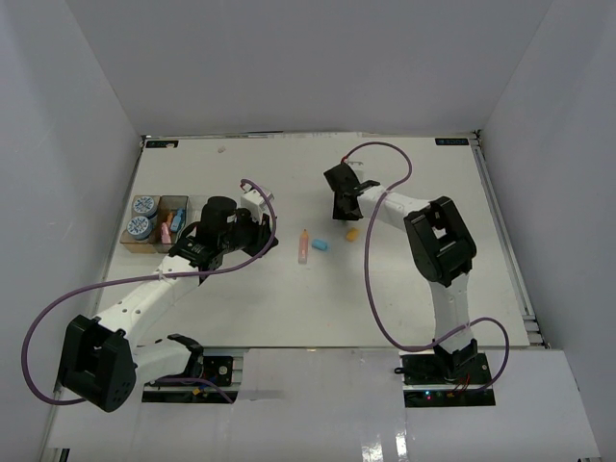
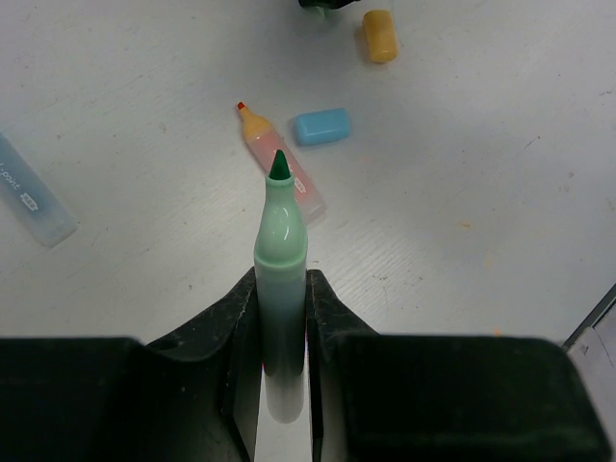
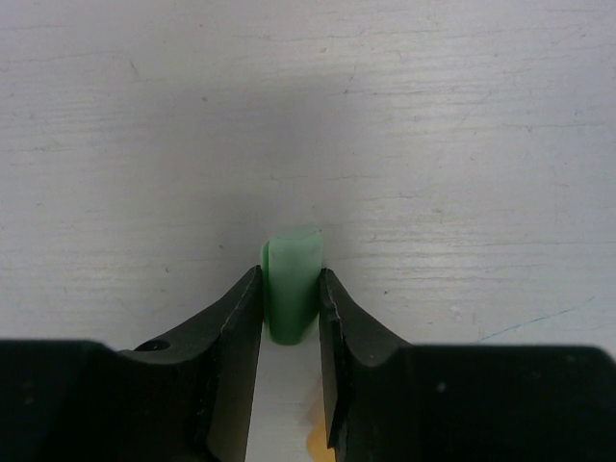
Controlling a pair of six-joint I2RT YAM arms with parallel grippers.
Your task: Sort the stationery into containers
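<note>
My left gripper is shut on a green highlighter, held upright in the left wrist view. My right gripper is shut on a small green piece, low over the table. On the table lie a pink-orange highlighter, a blue piece, a yellow piece and a pale blue item. At the left stands a sectioned container with round tins and several coloured items.
The table is clear toward the front right and back. Walls enclose both sides and the rear. The arms' purple cables arch over the table.
</note>
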